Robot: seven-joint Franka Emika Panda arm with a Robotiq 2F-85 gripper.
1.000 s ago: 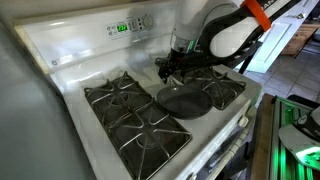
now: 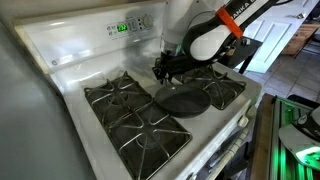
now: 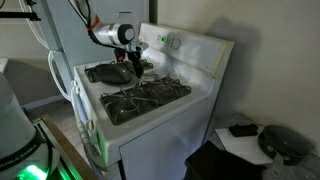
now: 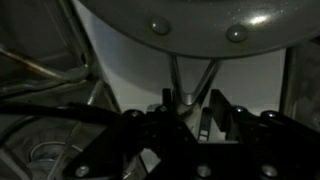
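Note:
A dark round pan (image 2: 183,100) rests on the right-hand burners of the white stove. In the wrist view the pan's rim (image 4: 200,40) spans the top, and its handle (image 4: 181,75) comes down from there between my fingers. My gripper (image 2: 164,76) is low over the stove, at the pan's handle side, near the back panel. Seen from the wrist, the gripper is part open, one finger to each side of the handle. Whether either finger touches the handle is too dark to tell. In the second exterior view the pan (image 3: 112,74) sits below the arm.
Black grates (image 2: 145,135) cover the left burners, bare of cookware. A white strip of stove top (image 2: 85,73) runs along the back, below the control panel (image 2: 100,32). To the side, another dark pot (image 3: 287,143) stands beyond the stove.
Over the last second my arm has moved a little left and down in exterior view 1, toward the pan's handle. The pan has not visibly moved.

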